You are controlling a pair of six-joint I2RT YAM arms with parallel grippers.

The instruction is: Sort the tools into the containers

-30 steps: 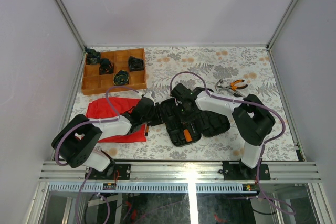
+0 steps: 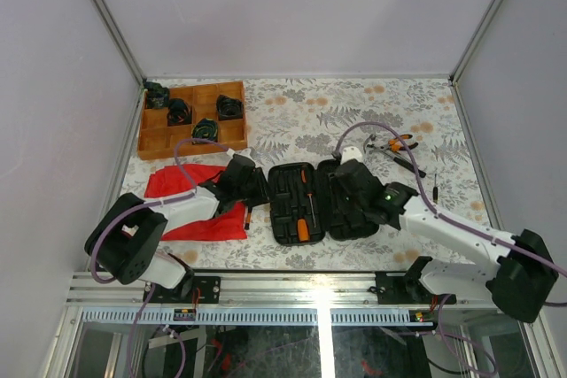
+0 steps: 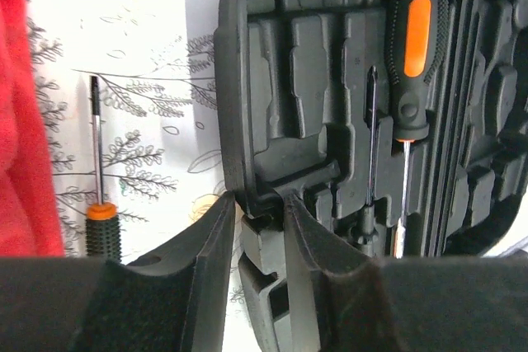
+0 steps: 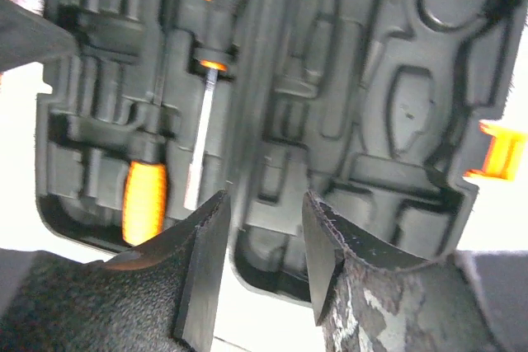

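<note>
My left gripper is shut on the side wall of the black tool case [image 3: 233, 113]. The case lies open, and its left half holds a big orange-and-black screwdriver [image 3: 417, 30] and a thinner one with an orange handle [image 4: 143, 204]. Over the case's right half, near the middle ridge, my right gripper is part open with nothing between its fingers. The slots of that half [image 4: 408, 113] that show are empty. On the table between case and red cloth lies a small screwdriver [image 3: 102, 224].
A wooden tray [image 2: 193, 123] with dark rolled items in its compartments stands at the back left. The red cloth [image 2: 202, 228] lies under the left arm. To the right are orange-handled pliers [image 2: 403, 143], a dark-handled tool [image 2: 407, 164] and a small screwdriver [image 2: 435, 185]. The back middle is clear.
My right gripper has moved from the case's left half to its right half, the arm swinging right. The case has turned slightly and now stands straighter. The left gripper has shifted slightly left.
</note>
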